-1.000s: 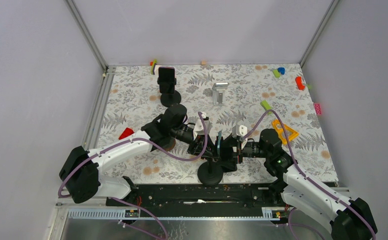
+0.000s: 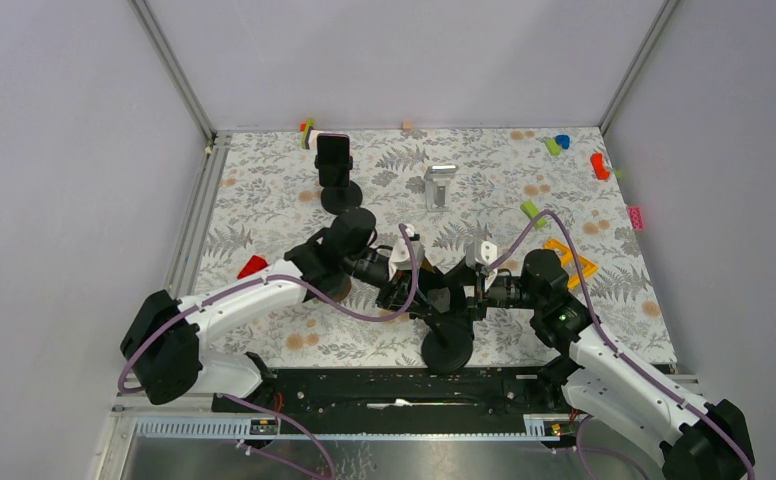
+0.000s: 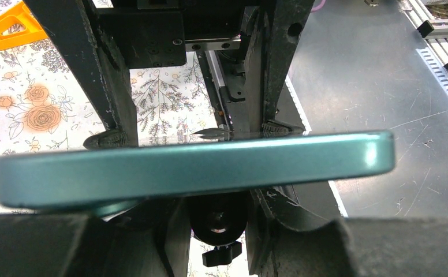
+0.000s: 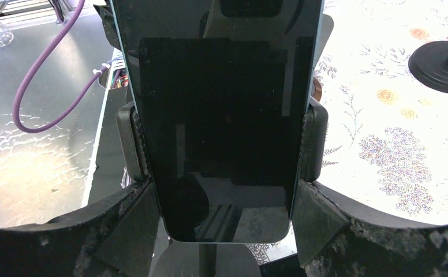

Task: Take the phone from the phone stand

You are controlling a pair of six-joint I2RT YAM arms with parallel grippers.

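In the right wrist view the phone (image 4: 227, 127) faces me, dark screen forward, with the stand's side clamps (image 4: 314, 138) against both its edges. In the left wrist view only the phone's teal edge (image 3: 198, 167) shows. The phone stand's round black base (image 2: 447, 346) rests near the table's front edge. My left gripper is shut on the phone stand behind the phone. My right gripper is part open, its fingers (image 4: 129, 213) on either side of the phone's lower end; whether they touch it is unclear.
A second stand (image 2: 341, 198) holding another phone (image 2: 333, 160) is at the back left. A silver-white stand (image 2: 440, 187) stands at the back centre. Right of my right arm lies a yellow frame (image 2: 572, 262); small coloured blocks sit around the edges. The back middle is mostly free.
Over the last second the stand's base has shifted right, and the stand and phone have turned or tilted. Both arms stay nearly in place, with the right wrist moving slightly.
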